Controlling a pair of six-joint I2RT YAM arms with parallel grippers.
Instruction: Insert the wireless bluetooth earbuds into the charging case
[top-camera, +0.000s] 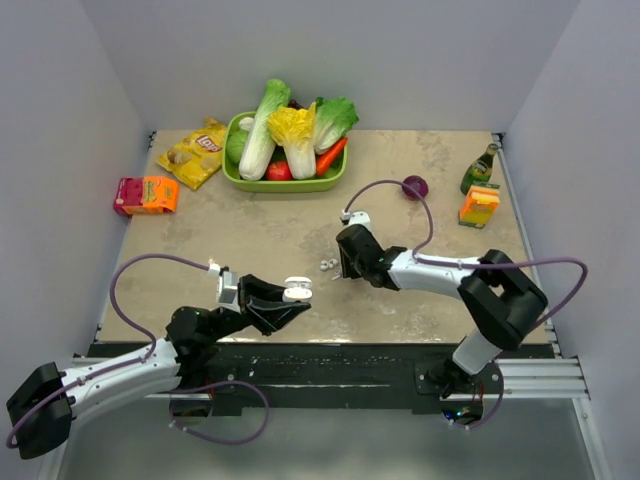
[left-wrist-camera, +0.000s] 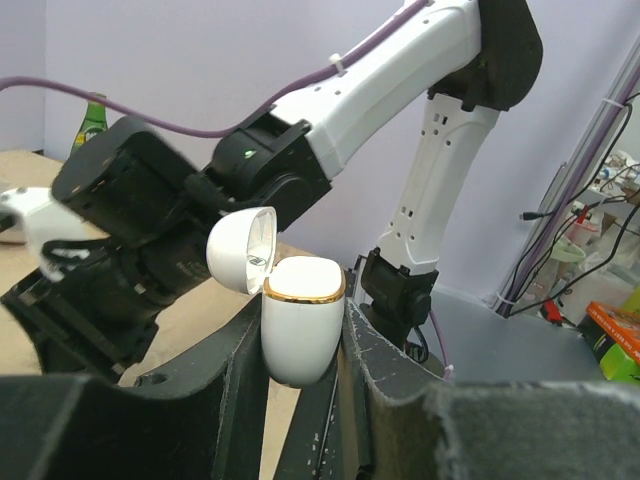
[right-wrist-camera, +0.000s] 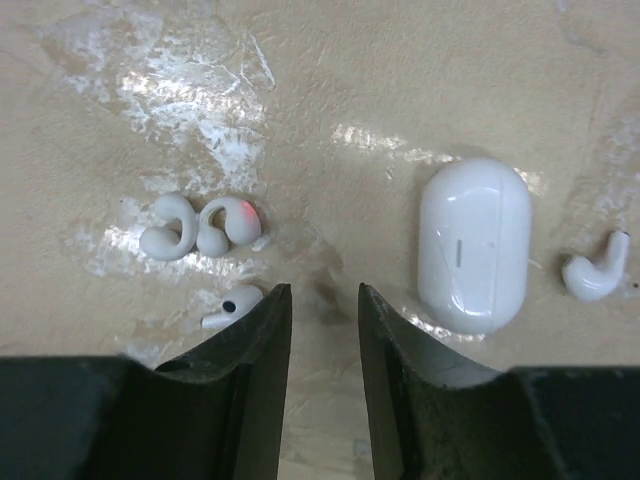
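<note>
My left gripper (top-camera: 284, 308) is shut on a white charging case (left-wrist-camera: 301, 330) with its lid (left-wrist-camera: 238, 245) flipped open, held over the table's front. My right gripper points down at the table, its fingers part open with nothing between them. Just left of its fingertips lies an earbud (right-wrist-camera: 238, 304). Further left are two curled white pieces (right-wrist-camera: 226, 222); to the right lie a white oval case-like object (right-wrist-camera: 473, 245) and another earbud (right-wrist-camera: 595, 270). In the top view the right arm hides some of these.
A green basket of vegetables (top-camera: 243, 180) stands at the back, with a chip bag (top-camera: 193, 152) and boxes (top-camera: 147, 195) to its left. An onion (top-camera: 415, 187), bottle (top-camera: 479, 170) and juice carton (top-camera: 479, 207) stand at the right. The table's middle left is clear.
</note>
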